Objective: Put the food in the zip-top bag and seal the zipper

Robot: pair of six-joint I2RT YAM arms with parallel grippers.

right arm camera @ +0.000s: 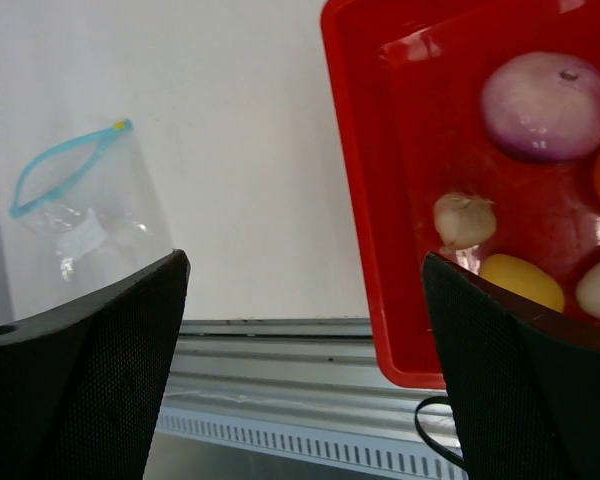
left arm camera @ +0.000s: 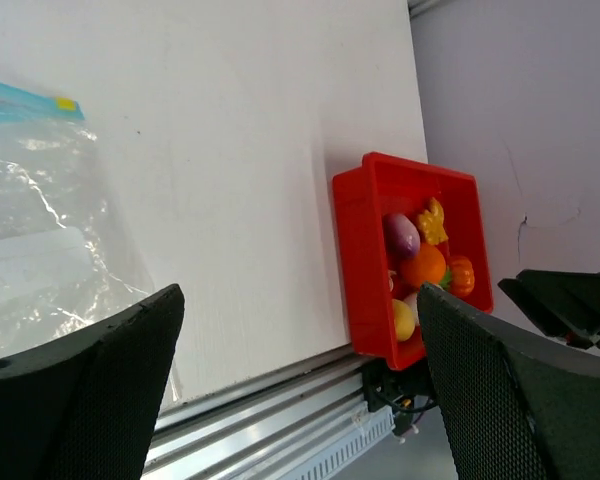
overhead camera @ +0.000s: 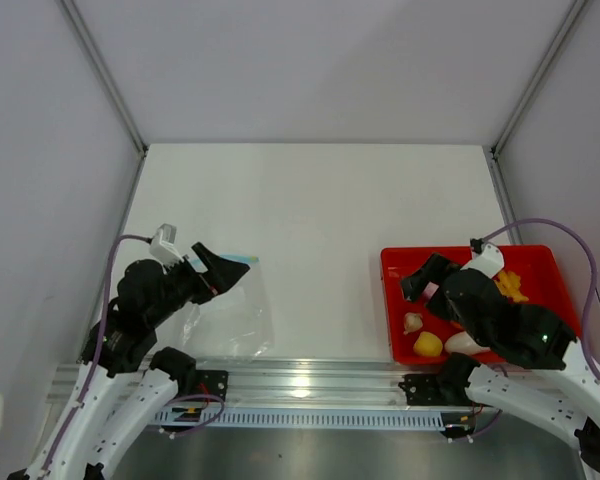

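The clear zip bag [overhead camera: 230, 318] lies flat at the table's front left, its blue zipper edge toward the back. In the left wrist view the blue strip [left arm camera: 25, 103] ends in a yellow slider [left arm camera: 67, 104]; from the right wrist view the bag mouth looks parted into a loop. Over the bag, my left gripper [overhead camera: 221, 265] is open and empty. My right gripper [overhead camera: 427, 281] hangs open above the left side of the red bin, nothing between its fingers. Inside the bin are a purple onion [right arm camera: 548, 106], garlic [right arm camera: 464, 219], a yellow potato-like piece [right arm camera: 521, 282] and an orange item [left arm camera: 423, 266].
The red bin [overhead camera: 388, 290] stands at the front right, its raised walls around the food. A metal rail [overhead camera: 300, 372] runs along the table's front edge. Bare white table [overhead camera: 310, 220] fills the middle and back.
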